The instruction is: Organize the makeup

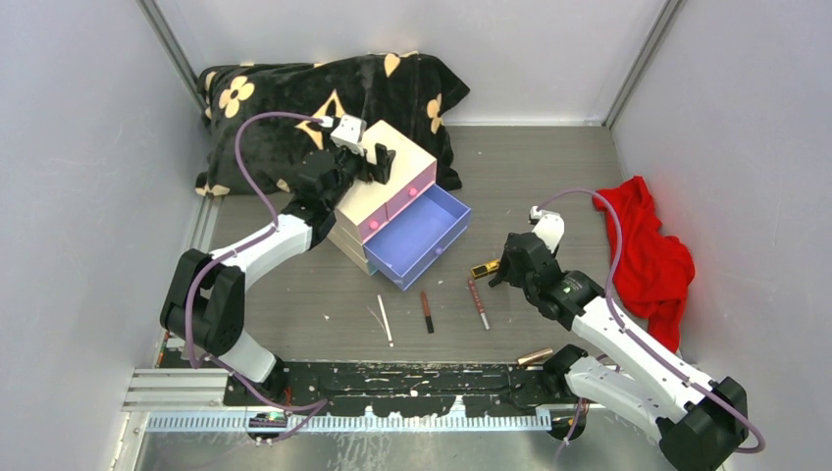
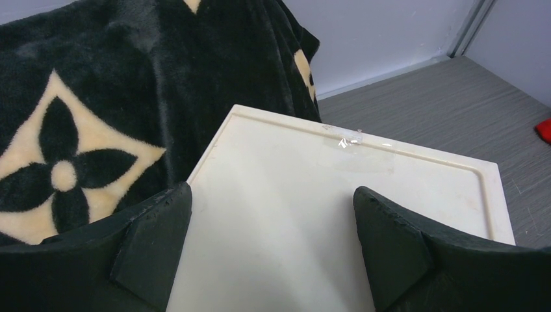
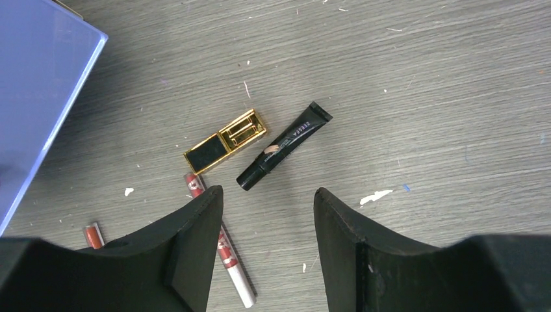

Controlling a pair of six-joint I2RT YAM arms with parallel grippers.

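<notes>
A small chest (image 1: 353, 206) has its blue bottom drawer (image 1: 417, 235) pulled out. My left gripper is open over the chest's cream top. My right gripper is partly open above the floor, with a gold lipstick case (image 3: 208, 149) and a black tube (image 3: 286, 143) just ahead. A red-and-white pen (image 3: 237, 273) lies below the left finger. A red-brown pencil (image 1: 426, 309), a white stick (image 1: 386, 319) and a copper cylinder (image 1: 535, 355) also lie on the floor.
A patterned dark cushion (image 1: 255, 108) lies behind the chest. A red cloth (image 1: 648, 265) rests by the right wall. The floor (image 1: 520, 167) at the back right is clear.
</notes>
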